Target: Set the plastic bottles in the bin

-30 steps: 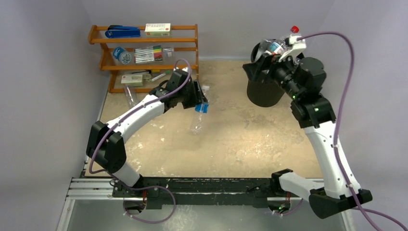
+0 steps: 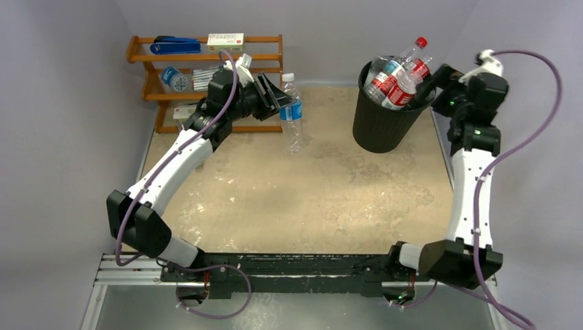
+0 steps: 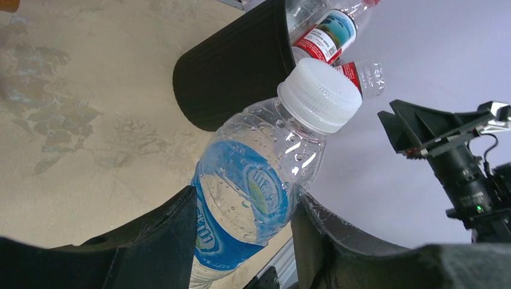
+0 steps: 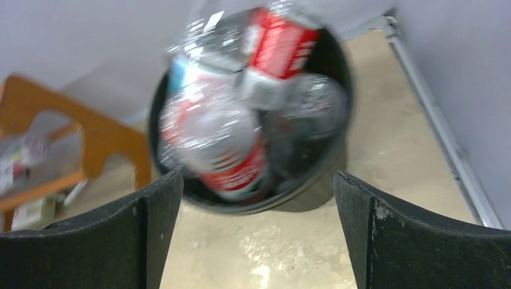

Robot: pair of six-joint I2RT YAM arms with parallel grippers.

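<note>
My left gripper (image 2: 280, 97) is shut on a clear plastic bottle (image 2: 291, 127) with a blue label and white cap, held upright-tilted left of the bin; the left wrist view shows the bottle (image 3: 241, 198) between both fingers. The black bin (image 2: 378, 130) is packed with bottles (image 2: 395, 82), some red-capped, rising to its rim and above. My right gripper (image 2: 436, 89) hangs at the bin's right side. In the right wrist view its fingers stand wide apart over the blurred bottles (image 4: 220, 138), holding nothing.
A wooden rack (image 2: 206, 95) with small boxes and stationery stands at the back left. The floor's middle and front are clear. Walls close in on the right, beside the bin and right arm.
My left gripper has lifted the bottle and moved toward the back. My right arm has withdrawn from over the bin toward the right wall, uncovering the bottles.
</note>
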